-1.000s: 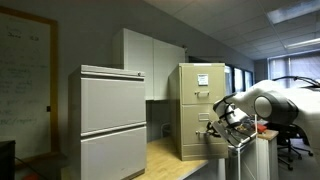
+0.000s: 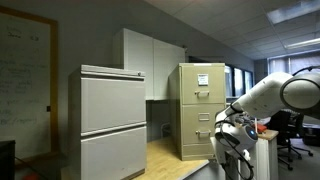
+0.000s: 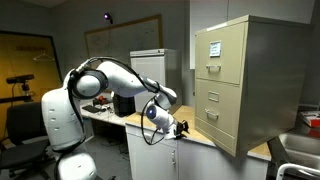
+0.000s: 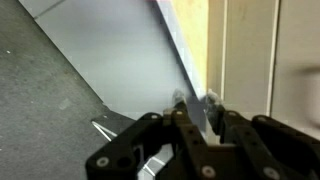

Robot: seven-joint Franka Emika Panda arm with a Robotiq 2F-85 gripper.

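In the wrist view my gripper has its fingertips (image 4: 212, 101) close together and blurred. What lies between them cannot be made out. Exterior view 2 has the gripper (image 3: 182, 131) low over the front edge of the wooden counter (image 3: 203, 137), left of the tan filing cabinet (image 3: 222, 90). From the other side, the gripper (image 2: 232, 157) hangs below and to the right of the cabinet's (image 2: 203, 107) lower drawers, partly hidden by the arm.
A grey cabinet (image 2: 112, 112) stands at the counter's far end, with white wall cupboards (image 2: 140, 60) behind. White base-cabinet fronts (image 3: 155, 155) drop to a grey floor (image 4: 40, 115). Between the two cabinets the wooden counter (image 2: 165, 160) has free room.
The gripper has moved down and to the right in exterior view 1, away from the tan cabinet's drawer fronts. The cabinet drawers look the same.
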